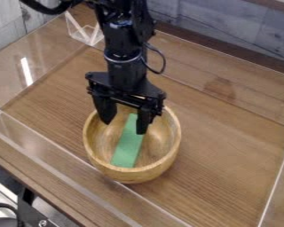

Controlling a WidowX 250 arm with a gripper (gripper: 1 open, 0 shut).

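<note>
A wooden-coloured round bowl [162,160] stands on the wooden table in the middle of the view. A long green object [128,146] lies inside it. My black gripper [125,117] hangs over the back part of the bowl, open, its two fingers spread to left and right at about rim height, the green object between and below them. No held thing shows between the fingers.
Bare wooden table [227,124] lies to the right and left of the bowl. A wall runs along the back right. Black cables lie at the lower left edge.
</note>
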